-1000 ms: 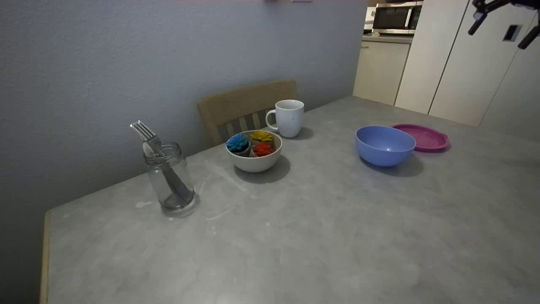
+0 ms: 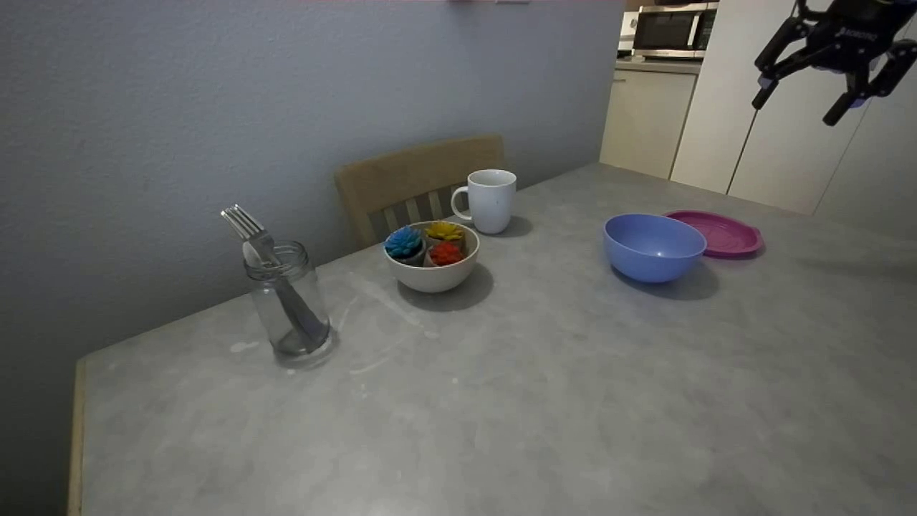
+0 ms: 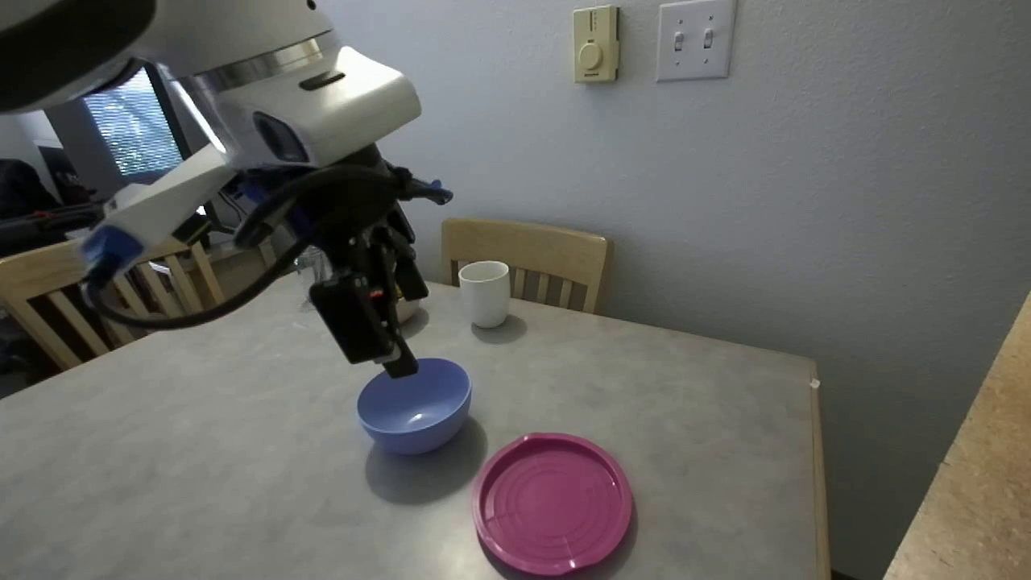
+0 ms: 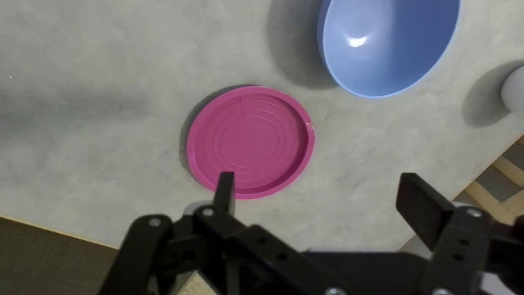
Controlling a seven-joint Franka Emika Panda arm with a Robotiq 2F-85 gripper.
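Observation:
My gripper (image 2: 793, 112) is open, high above the table at the upper right of exterior view 1, with nothing between its fingers. In the wrist view its two dark fingers (image 4: 225, 192) stand wide apart. Below lies a flat magenta lid or plate (image 4: 250, 142), clear of the fingers. Beside it sits an empty blue bowl (image 4: 388, 46), upright on the table. A white mug (image 2: 491, 202) stands near the wall. A cream bowl (image 2: 432, 276) holds blue, yellow and red plant-like pieces. At the left, a glass jar (image 2: 288, 314) has a fork (image 2: 249, 228) leaning in it.
The grey table (image 2: 533, 404) is bare across its front and middle. A wooden chair (image 2: 421, 176) stands against its wall side, behind the mug and cream bowl. In exterior view 2, a brown surface (image 3: 976, 474) borders the right side.
My gripper has come lower and moved left in exterior view 1, still open. The bowls, mug, jar and magenta piece have stayed in place.

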